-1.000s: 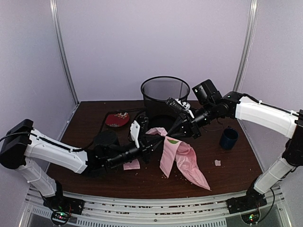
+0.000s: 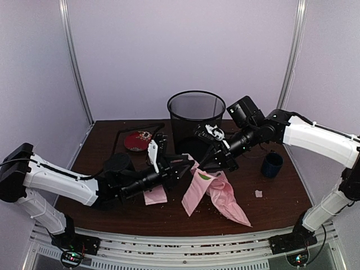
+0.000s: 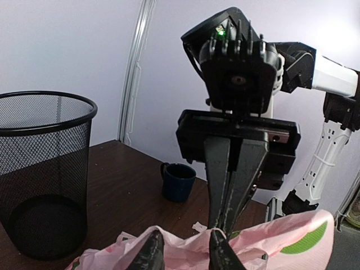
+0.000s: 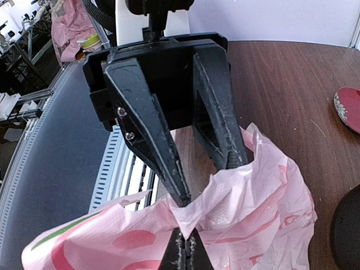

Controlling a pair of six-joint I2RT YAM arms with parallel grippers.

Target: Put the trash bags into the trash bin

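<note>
A pink trash bag [image 2: 222, 199] with a green patch hangs between my two grippers. My right gripper is shut on the bag, its tips pinching the plastic. My left gripper meets the bag from the other side, its fingers part open with plastic bunched at their tips; whether they grip it is unclear. The black mesh trash bin [image 2: 196, 107] stands behind the grippers, at the back of the table.
A red plate [image 2: 137, 140] lies at the back left and a blue mug [image 2: 271, 164] stands at the right. A small pink scrap [image 2: 259, 193] lies on the table near the mug.
Since a second ago the grippers have moved slightly apart, and the bag between them hangs a little further left.
</note>
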